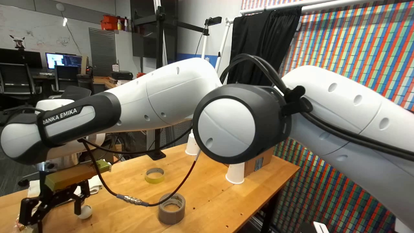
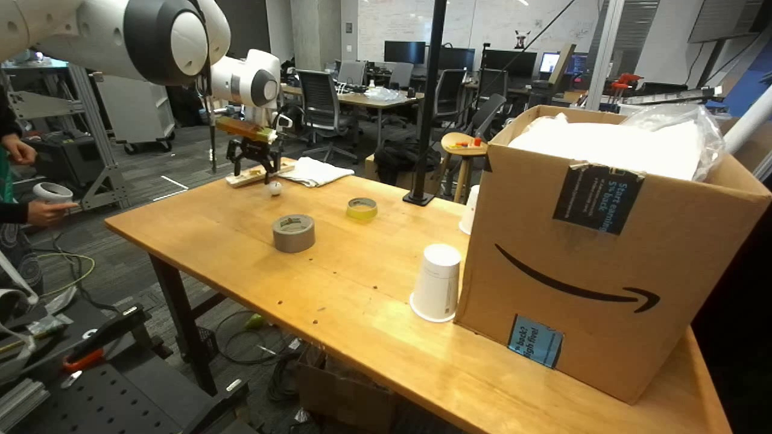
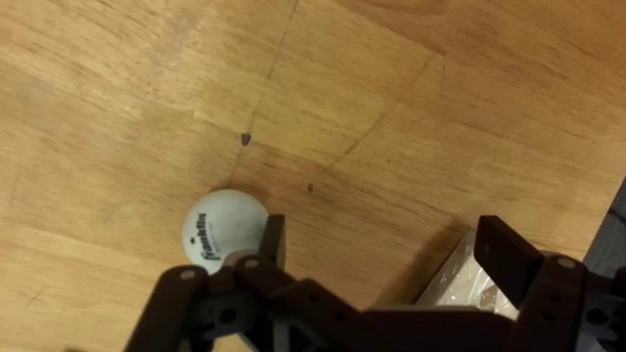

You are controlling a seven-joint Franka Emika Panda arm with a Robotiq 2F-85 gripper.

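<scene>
My gripper stands open above the wooden table, its black fingers wide apart. Bare wood shows between the fingertips. A white ball point(image 3: 220, 229) printed "Franklin" rests on the table at the outer side of the left finger in the wrist view, partly covered by it; whether they touch I cannot tell. Close to the other finger lies a clear-wrapped pale object point(image 3: 466, 281), mostly hidden by the gripper. In exterior view 2 the gripper point(image 2: 253, 165) hovers at the table's far left end, the ball point(image 2: 275, 188) just by it.
A grey tape roll point(image 2: 294, 234) and a yellow tape roll point(image 2: 362, 209) lie mid-table. A white cloth point(image 2: 315, 172) is behind the gripper. An upside-down white cup point(image 2: 437, 282) stands beside a large cardboard box point(image 2: 579, 289). The table's front left is clear.
</scene>
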